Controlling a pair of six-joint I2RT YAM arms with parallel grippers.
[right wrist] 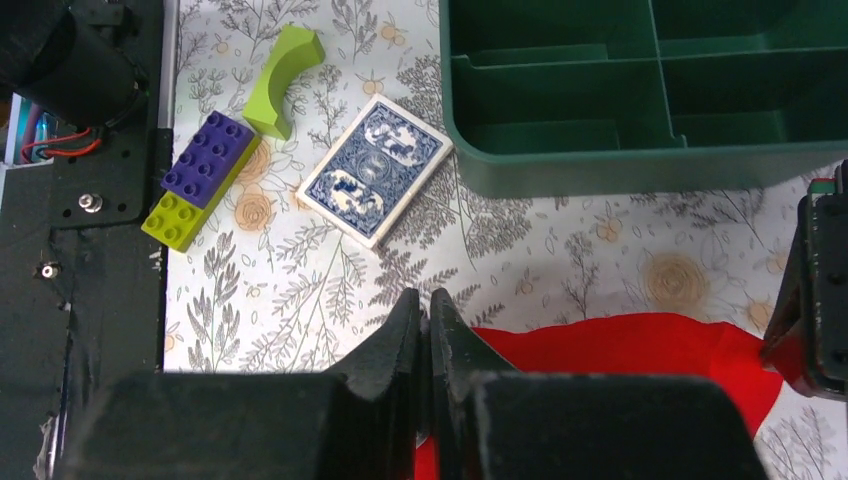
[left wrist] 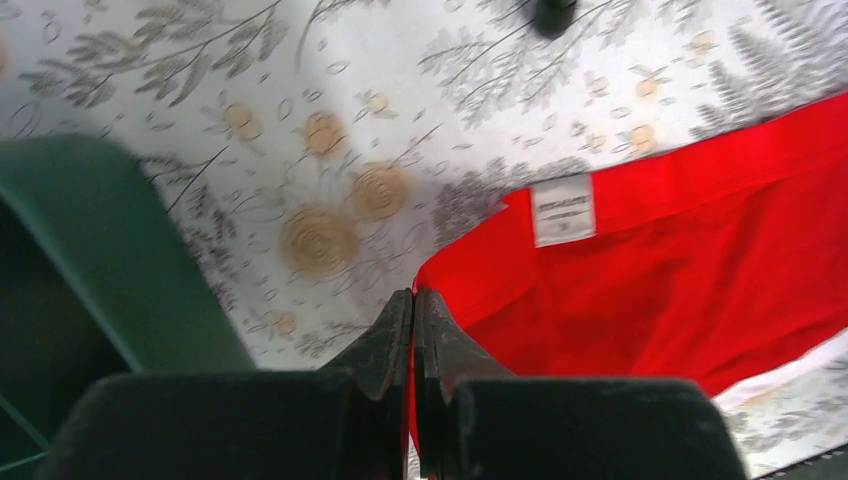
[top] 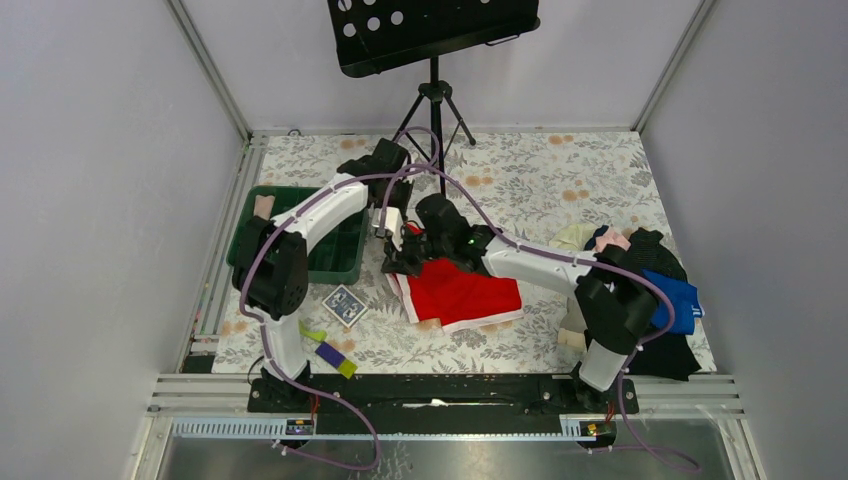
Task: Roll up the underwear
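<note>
Red underwear with white trim (top: pixel 462 295) lies spread on the floral mat in the middle, its left end under the arms. In the left wrist view, my left gripper is shut at the garment's corner, beside the white label (left wrist: pixel 562 210); red fabric runs right up to and behind its tips. My right gripper is shut on the red underwear (right wrist: pixel 640 350) at the left end of the cloth, the held part mostly hidden by its fingers.
A green divided bin (right wrist: pixel 560 170) stands left of the underwear. A card deck (right wrist: pixel 370 170), a green arch block (right wrist: pixel 280 75) and toy bricks (right wrist: pixel 195 175) lie at front left. A pile of clothes (top: pixel 665 300) is at right. The music stand (top: pixel 435 110) is behind.
</note>
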